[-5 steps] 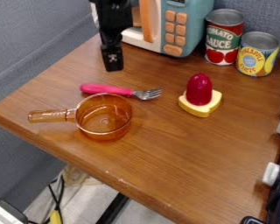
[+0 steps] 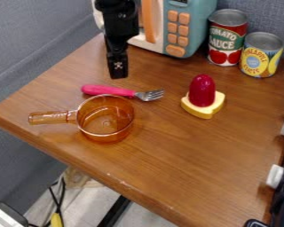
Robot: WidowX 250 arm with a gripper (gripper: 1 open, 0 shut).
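My black gripper (image 2: 117, 64) hangs at the upper left of the table, in front of the toy microwave and above the pink-handled fork (image 2: 121, 92). Whether it is open or shut is hard to tell. An amber transparent pan (image 2: 106, 129) with its handle pointing left sits below the fork. A red piece (image 2: 201, 90) stands on a yellow base (image 2: 201, 107) to the right of the fork.
A teal microwave (image 2: 193, 19) stands at the back. Two cans, red (image 2: 225, 40) and yellow (image 2: 259, 58), stand at the back right. A dark stove (image 2: 279, 195) lines the right edge. The table's middle front (image 2: 192, 160) is clear.
My gripper moved slightly down from a second ago to now. The objects on the table have not moved.
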